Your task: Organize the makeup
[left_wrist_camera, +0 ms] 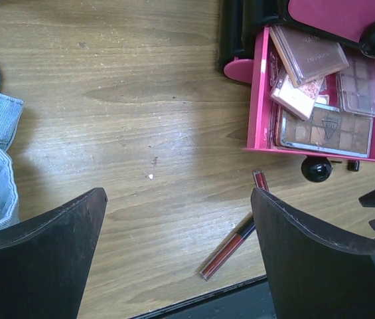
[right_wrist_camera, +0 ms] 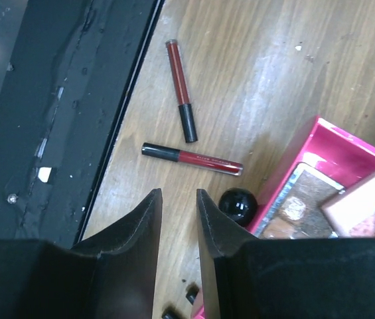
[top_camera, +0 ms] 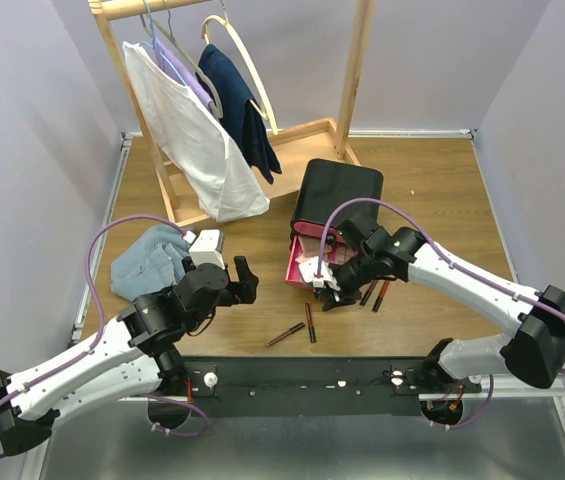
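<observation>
A pink drawer (left_wrist_camera: 260, 106) of the black makeup case (top_camera: 337, 182) is pulled out, holding palettes and compacts (left_wrist_camera: 326, 129). Lip gloss tubes lie on the wood in front: one upright in the top view (top_camera: 311, 323), another slanted (top_camera: 285, 334), both also in the right wrist view (right_wrist_camera: 192, 159). More tubes (top_camera: 379, 296) lie right of the drawer. My right gripper is over the drawer's front near its black knob (right_wrist_camera: 238, 205), fingers slightly apart, nothing visible between them. My left gripper stands open left of the drawer, empty.
Folded jeans (top_camera: 147, 260) lie at the left. A wooden clothes rack (top_camera: 354, 70) with hanging garments stands at the back. Bare wood lies between jeans and drawer and at the far right.
</observation>
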